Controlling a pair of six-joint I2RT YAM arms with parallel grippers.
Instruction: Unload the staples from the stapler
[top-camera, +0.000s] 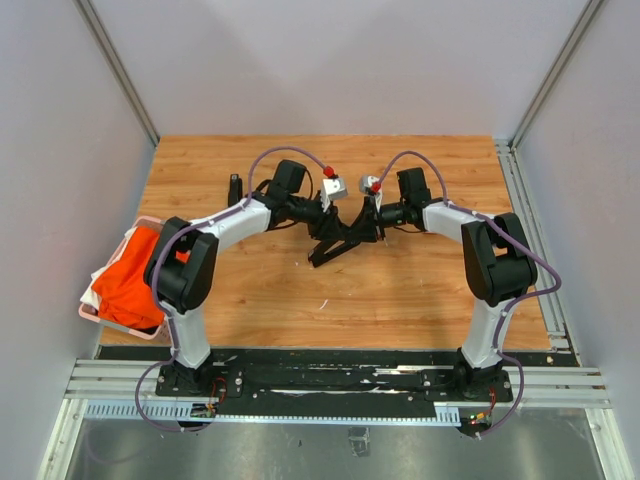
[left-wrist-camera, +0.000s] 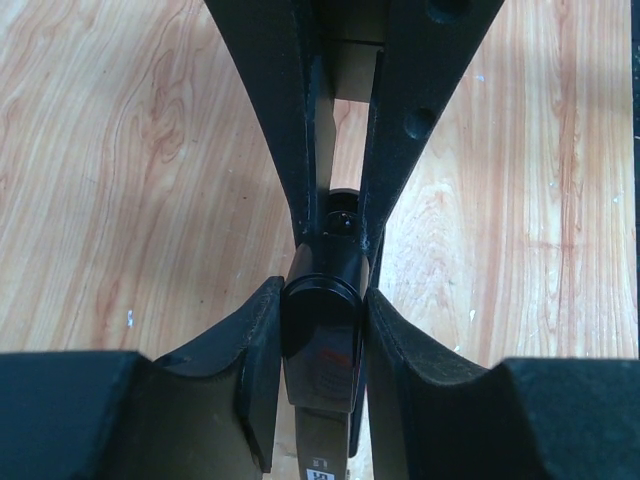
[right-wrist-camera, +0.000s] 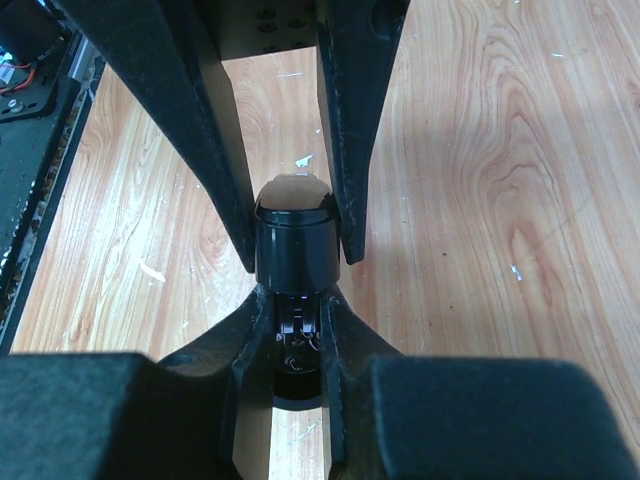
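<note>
A black stapler (top-camera: 335, 250) is held slantwise above the middle of the table, largely covered by both grippers in the top view. My left gripper is shut on its glossy rounded upper part (left-wrist-camera: 320, 350); a small number label shows lower down. From the other side, my right gripper is shut on the stapler, seen in the right wrist view as a dark rounded body (right-wrist-camera: 297, 240). Between the right fingers a channel with shiny metal (right-wrist-camera: 298, 325) shows. Whether staples sit inside, I cannot tell. The two grippers stand close together, facing each other.
A pink basket (top-camera: 88, 311) with orange and white cloth stands at the left. A small black object (top-camera: 235, 190) lies at the back left. A thin pale scrap (top-camera: 324, 304) rests in front of the stapler. The front and right of the table are clear.
</note>
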